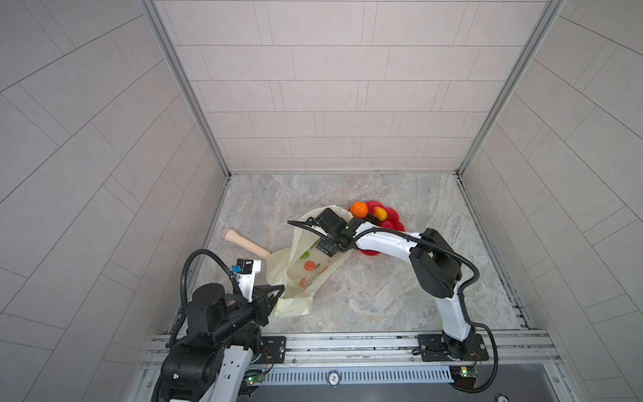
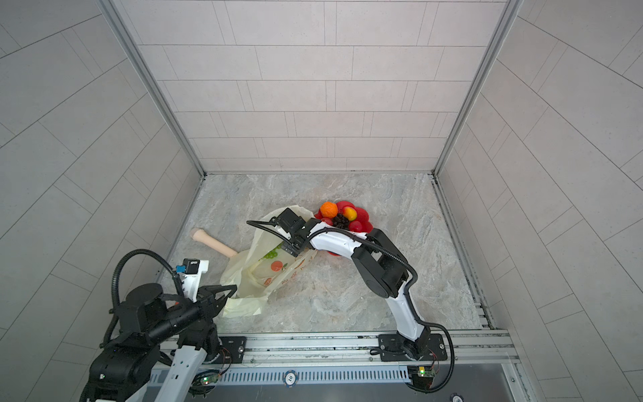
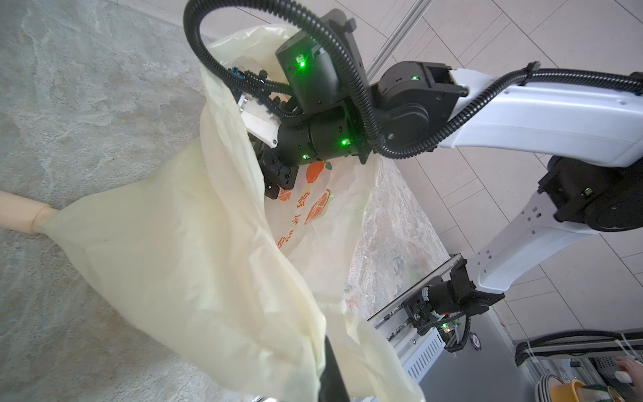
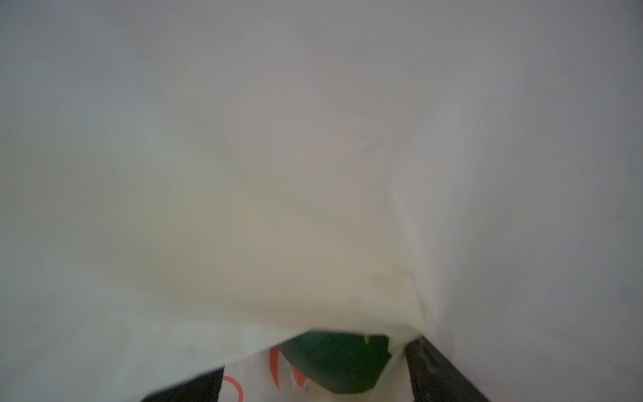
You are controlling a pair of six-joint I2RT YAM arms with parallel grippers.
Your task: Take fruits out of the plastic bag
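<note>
The cream plastic bag [image 1: 288,301] lies open with printed fruit on it. My left gripper [image 1: 280,289] is shut on the bag's near edge, which bunches at its fingers in the left wrist view. My right gripper is deep inside the bag, open, its fingers partly covered by the film. A dark green object [image 4: 335,356] shows between and beyond those fingers, partly hidden. To the bag's right, an orange [image 1: 359,209], yellow fruit [image 1: 379,213] and dark fruit sit on a red plate [image 1: 394,217], partly behind the right arm.
A pale wooden rod [image 1: 242,241] lies left of the bag, touching it. The back of the stone table [image 1: 288,191] and its right side are otherwise clear. Walls close in on three sides.
</note>
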